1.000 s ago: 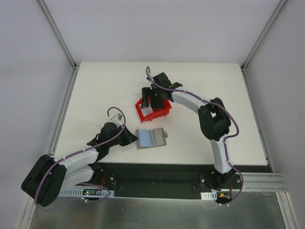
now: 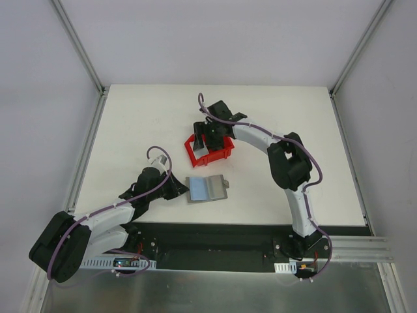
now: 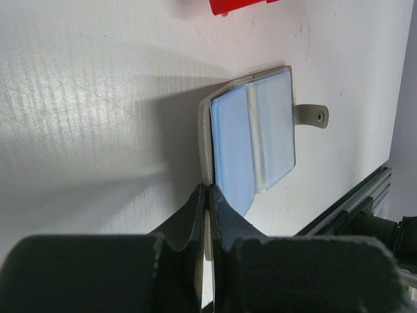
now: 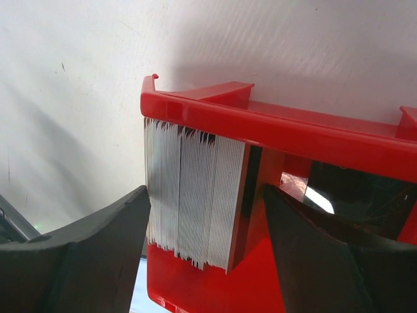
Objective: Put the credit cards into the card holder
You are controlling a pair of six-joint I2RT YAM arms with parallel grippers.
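The grey card holder (image 2: 215, 187), with clear and blue sleeves (image 3: 233, 147), lies open on the table. At its left edge my left gripper is shut, its fingertips against that edge. A red box (image 2: 223, 154) behind the holder holds a packed row of white cards (image 4: 195, 195). My right gripper is over the box, part open, its fingers at either side of the card row; whether they press on the cards I cannot tell.
The white table (image 2: 293, 104) is clear around the box and holder, apart from the two arms. Its front edge borders a dark rail and gap.
My right gripper has shifted very slightly at the red box. The left arm, the holder and the box look unchanged.
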